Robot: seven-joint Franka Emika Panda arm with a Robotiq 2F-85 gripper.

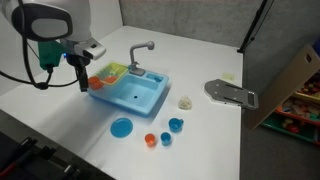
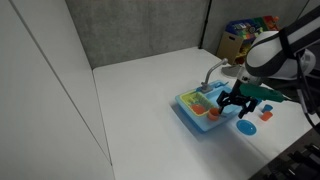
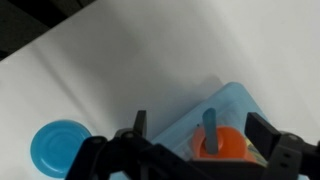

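Observation:
My gripper (image 1: 91,70) is open, low over the left corner of a blue toy sink (image 1: 155,107). An orange cup-like piece (image 1: 95,82) sits at that corner, close to the fingers. Looking down in the wrist view, I see the orange piece (image 3: 232,145) between the two spread fingers, with a narrow blue strip (image 3: 210,130) in front of it. Its lower part is hidden by the gripper. In exterior view 2 the orange piece (image 2: 214,113) shows beside the gripper (image 2: 236,106). Whether a finger touches it I cannot tell.
A blue plate (image 1: 121,128) lies before the sink. Right of it are a small orange cup (image 1: 151,140) and blue cups (image 1: 176,125). The faucet (image 1: 140,48) rises at the sink's back. A grey tray (image 1: 230,94) lies farther right; the front left table is clear.

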